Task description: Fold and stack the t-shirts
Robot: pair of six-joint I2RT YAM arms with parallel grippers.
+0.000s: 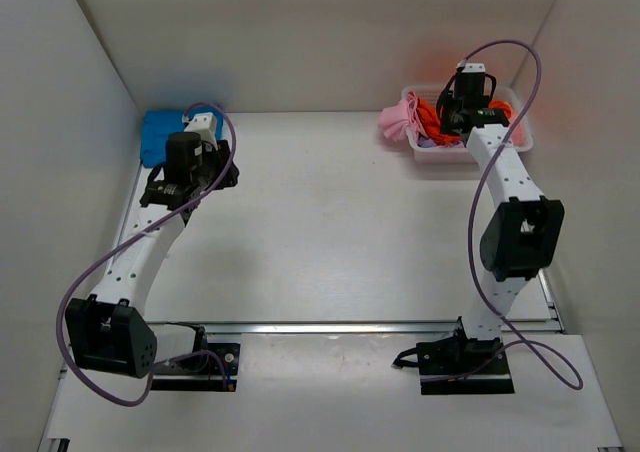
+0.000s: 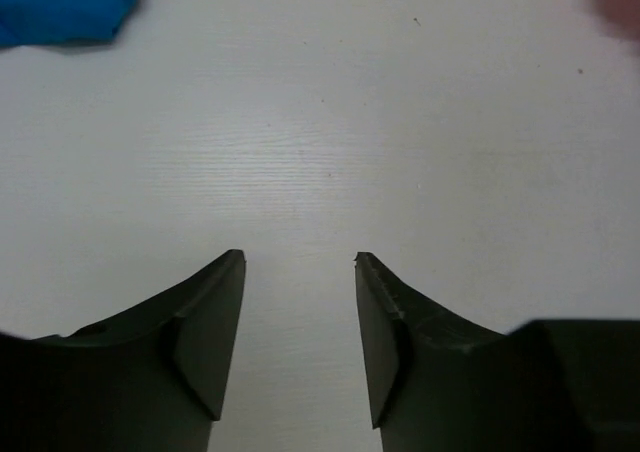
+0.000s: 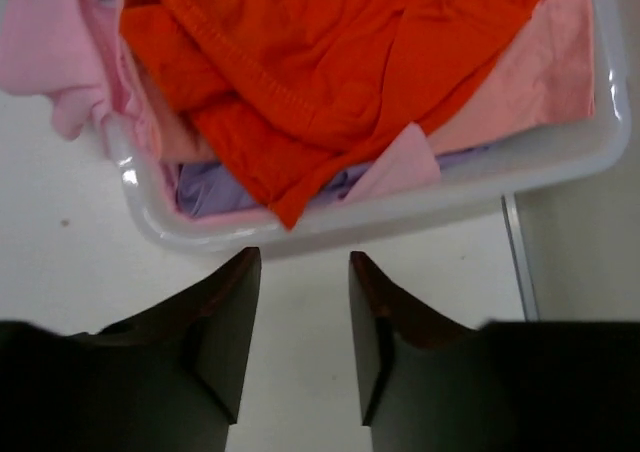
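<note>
A white basket (image 1: 440,156) at the back right holds crumpled shirts: an orange shirt (image 3: 340,62), pink ones (image 3: 520,92) and a purple one (image 3: 215,187); pink cloth hangs over its left rim. My right gripper is over the basket's near side, open with nothing between its fingers. A blue cloth (image 2: 65,2) lies at the back left, partly hidden by the left arm in the top view. My left gripper is open above bare table near it, holding nothing.
The middle of the table (image 1: 330,222) is clear. Walls stand close at the back and both sides. A purple cable loops along each arm.
</note>
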